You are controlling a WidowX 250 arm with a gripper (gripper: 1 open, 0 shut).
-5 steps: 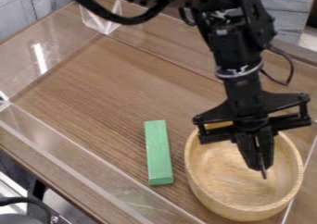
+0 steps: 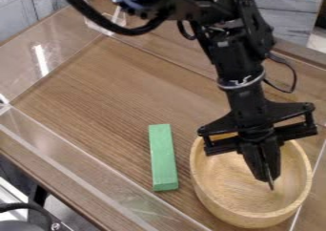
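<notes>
My black gripper (image 2: 265, 163) reaches down over a round cream-coloured bowl (image 2: 227, 195) at the lower right, its fingertips inside the bowl's outline. The fingers look shut, with nothing visible between them. The gripper body hides the back part of the bowl. A green block (image 2: 162, 157) lies on the wooden table just left of the bowl.
The wooden table (image 2: 90, 101) is clear across the middle and left. A clear object stands at the top left, partly cut off. The table's edge runs along the lower left, with a cable beyond it.
The arm has shifted very slightly, and a small yellow patch visible earlier under the gripper body is now hidden. The bowl and green block have not moved.
</notes>
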